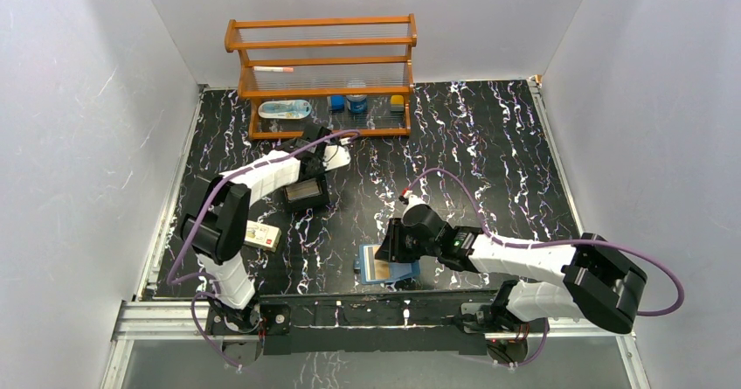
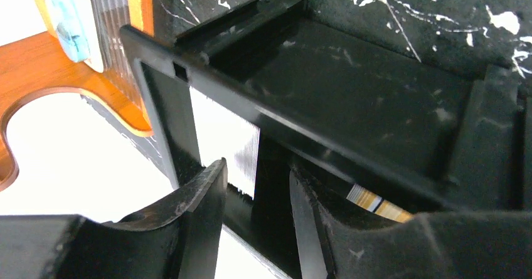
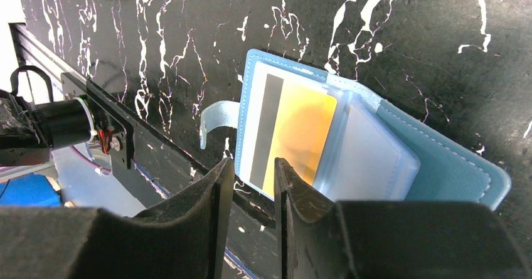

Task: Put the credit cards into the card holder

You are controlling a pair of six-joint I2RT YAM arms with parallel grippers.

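The blue card holder [image 3: 288, 63] lies open near the front edge of the table. In its clear sleeve shows a yellow card [image 3: 307, 128] with a dark stripe. Just over this card, my right gripper has its fingertips a little apart, with nothing between them. A black card box [image 1: 306, 195] stands on the left half of the table. Inside it, a white card stack [image 2: 226, 141] shows, plus tan card edges [image 2: 381, 205] partly covered by the rim. Above the box, my left gripper is open and empty.
A wooden rack [image 1: 325, 92] with a blue jar and other small items stands at the back. To the left of the holder is a cream box [image 1: 262, 235]. Much of the table's right side is clear.
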